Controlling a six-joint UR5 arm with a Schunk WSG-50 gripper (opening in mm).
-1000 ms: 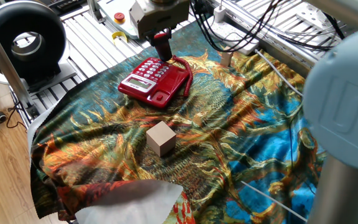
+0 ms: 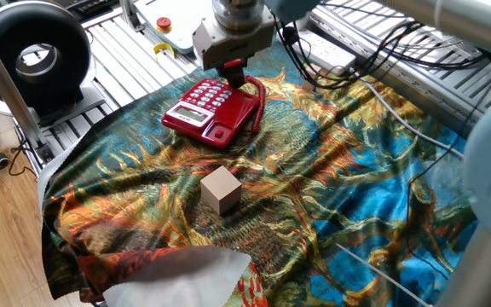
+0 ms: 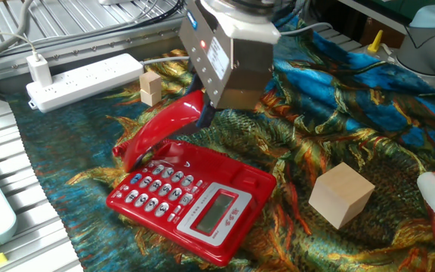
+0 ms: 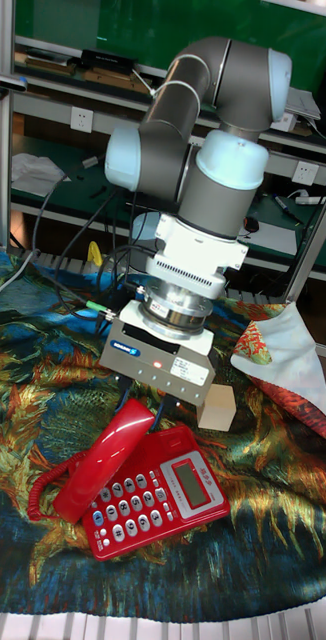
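A red desk telephone with silver keys and a small display lies on the patterned cloth. Its red handset is off the cradle, tilted above the keypad side of the base, one end higher than the other. My gripper is shut on the handset near its raised end, with dark fingers to either side. In exterior view 3 the handset slants down to the left from the gripper. Whether its low end touches the base cannot be told. From exterior view 1 the gripper mostly hides the handset.
A wooden cube rests on the cloth beside the telephone. Small wooden blocks stand near a white power strip. The coiled red cord runs along the base's side. Folded cloth lies at the front edge.
In exterior view 1 my gripper has moved right and downward, carrying the handset lower behind the telephone base. The blue arm joint has shifted right. Base and cube have stayed put.
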